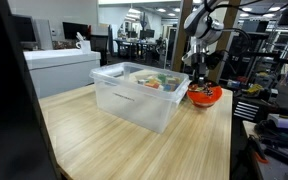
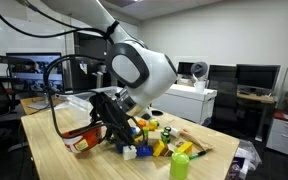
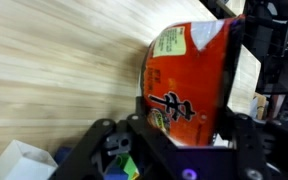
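A red container [image 1: 204,96] with black markings and a pale rim stands at the far right end of the table in exterior view 1. In exterior view 2 the same red container [image 2: 81,138] is at the left, beside the arm's dark gripper parts. Its printed red side [image 3: 182,95] fills the middle of the wrist view, very close. My gripper [image 1: 201,72] is just above and against the container in exterior view 1. Dark gripper parts flank the red side in the wrist view, but whether they grip it is unclear.
A clear plastic bin [image 1: 139,95] stands in the middle of the table, with colourful items lying beyond it. Exterior view 2 shows a green cylinder [image 2: 180,166] and several coloured blocks close to the arm. The table's near left part [image 1: 94,140] is bare.
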